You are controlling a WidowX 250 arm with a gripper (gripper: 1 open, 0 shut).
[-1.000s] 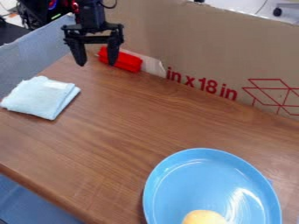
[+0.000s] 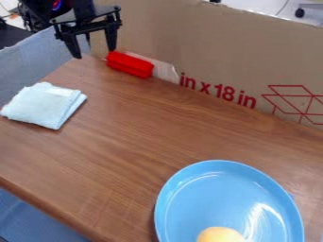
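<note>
My black gripper (image 2: pixel 93 49) hangs high at the back left of the camera view, its fingers open and apart with nothing seen between them. Just right of and below it a red cylindrical object (image 2: pixel 130 65) lies against the cardboard wall. A folded pale blue cloth (image 2: pixel 43 106) rests at the table's left edge. At the front right, a blue plate (image 2: pixel 190 198) holds a round yellowish object (image 2: pixel 218 235), cut off by the frame's bottom.
A cardboard panel (image 2: pixel 228 47) with red print runs along the back of the wooden table (image 2: pixel 151 142). A grey-blue surface borders the left side. The middle of the table is clear.
The gripper is now higher and a little further left than about a second ago. The objects on the table look unmoved.
</note>
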